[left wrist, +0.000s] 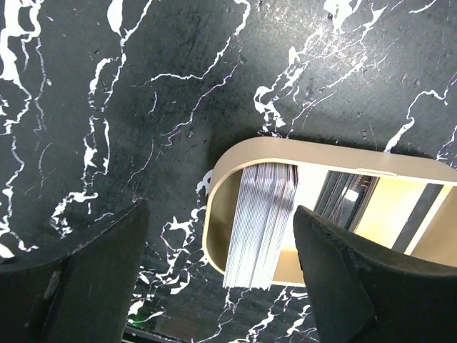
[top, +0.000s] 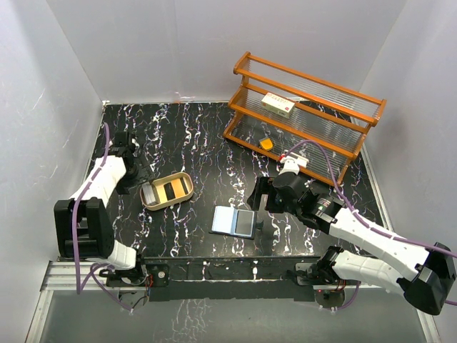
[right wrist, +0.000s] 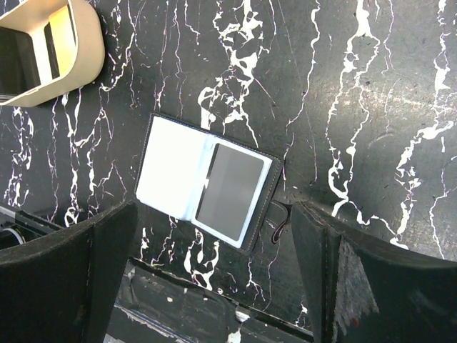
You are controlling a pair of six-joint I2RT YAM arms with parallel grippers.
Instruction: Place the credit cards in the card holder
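Note:
A stack of grey-edged cards [left wrist: 260, 221] leans at the left end of an oval tan holder tray [left wrist: 385, 164], which has black and cream slots. My left gripper is open above that end, nothing between its fingers. A dark card holder [right wrist: 232, 193], with a pale flap, lies open on the table near the front edge, below my right gripper, which is open and empty. The holder is also visible in the top view, to the right of the tray.
An orange wooden rack [top: 314, 123] with a white box [top: 278, 104] and a small yellow object [top: 266, 143] stands at back right. The middle and back left of the black marbled table [top: 193, 136] are clear.

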